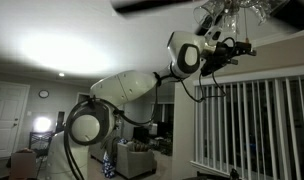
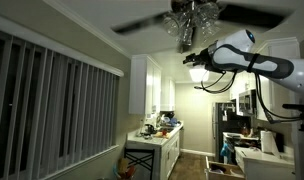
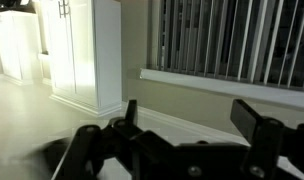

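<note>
High up near the ceiling, my gripper (image 1: 237,48) is at the end of the raised white arm (image 1: 127,86), close to a ceiling fan's glass light (image 1: 228,14). From the other exterior side, the same fan light (image 2: 190,22) hangs near the gripper, whose fingers are too small to judge there. In the wrist view the gripper stands open, its dark fingers (image 3: 246,118) wide apart with nothing held between them. Beyond them are vertical blinds (image 3: 232,38) and a white cabinet (image 3: 82,50).
Dark fan blades (image 2: 254,15) spread close to the arm. A blurred dark shape (image 3: 52,158) lies at the wrist view's lower left. Vertical blinds (image 1: 242,125) cover one wall. Kitchen cabinets (image 2: 146,85) and an open drawer (image 2: 224,170) stand farther off.
</note>
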